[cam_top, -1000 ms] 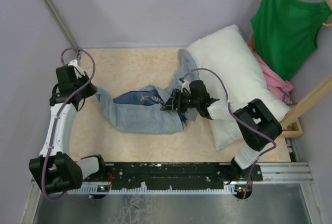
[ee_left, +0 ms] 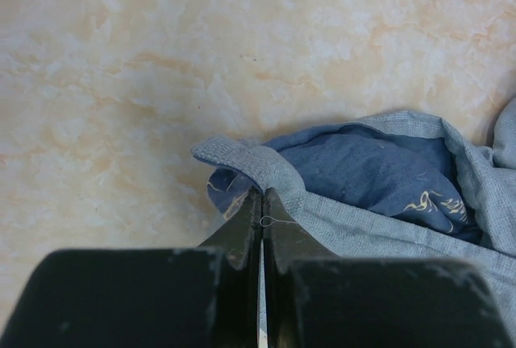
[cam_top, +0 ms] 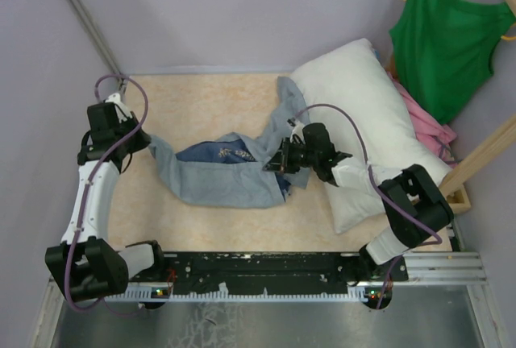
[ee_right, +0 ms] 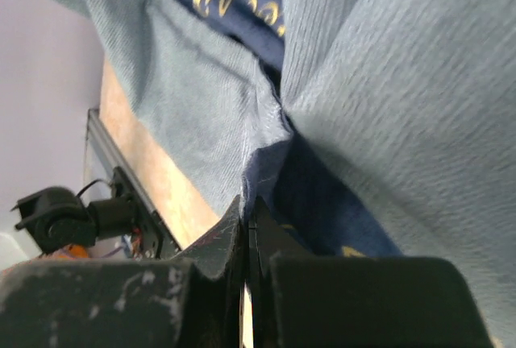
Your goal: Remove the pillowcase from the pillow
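Note:
A crumpled grey-blue pillowcase (cam_top: 230,184) with a dark blue inside and yellow lettering lies across the left and middle of the table. Its upper right part runs along the left edge of the white pillow (cam_top: 347,94), which looks bare where it shows. At the far left my left gripper is shut on a raised corner of the pillowcase. Near the pillow, my right gripper pinches a fold of the cloth where the light outside meets the dark lining. In the top view the right gripper (cam_top: 269,166) partly hides that fold.
A green tank top (cam_top: 451,38) hangs from a yellow hanger on a wooden rack at the right. Pink cloth (cam_top: 423,118) lies behind the pillow. Bare table (cam_top: 201,94) shows behind the pillowcase, with a strip in front.
My right gripper has shifted slightly to the right and closed on the cloth; its fingers were apart before. The left gripper has stayed still with its corner.

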